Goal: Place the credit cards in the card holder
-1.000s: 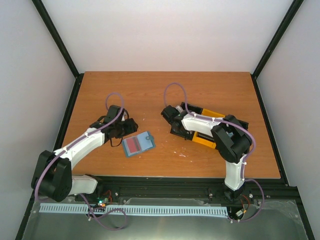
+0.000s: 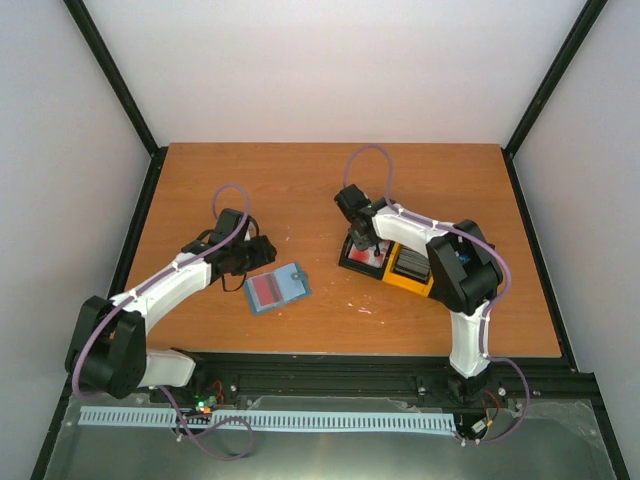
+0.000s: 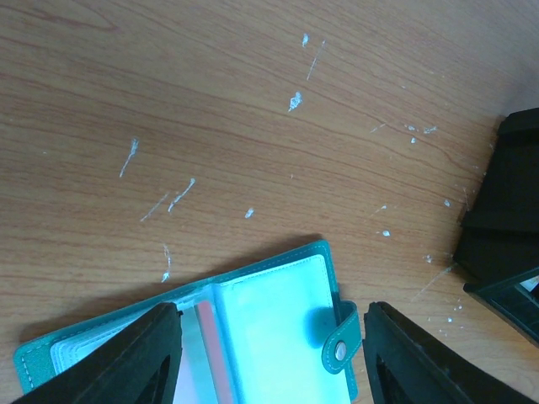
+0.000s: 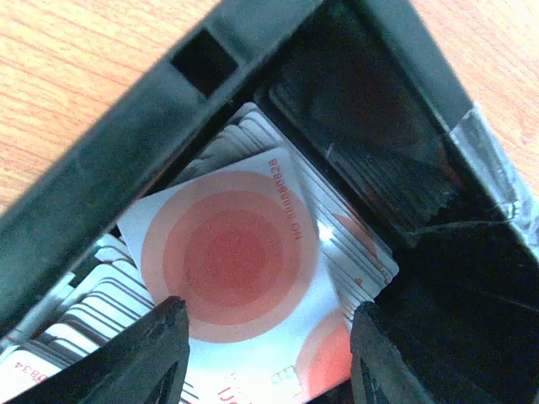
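Observation:
A light blue card holder (image 2: 294, 286) lies unfolded on the table, left of centre, a reddish panel showing on one half. My left gripper hovers over it, its fingers (image 3: 139, 358) wide apart and empty. In the right wrist view, a white card (image 4: 232, 252) with red-orange circles lies tilted over rows of other cards (image 4: 349, 244) in a black compartment. Lowered over that card, my right gripper has its fingers (image 4: 173, 349) apart, one at either side of the card's near part. No firm contact on both sides shows.
The black-and-orange box (image 2: 407, 284) stands right of centre, partly covered by the right arm. Its black wall (image 4: 88, 156) rises beside the cards. Bare table (image 2: 325, 290) separates box and holder.
My right arm has shifted toward the back in the top view, uncovering red and white cards in the box's left compartment. The left arm and card holder have stayed put.

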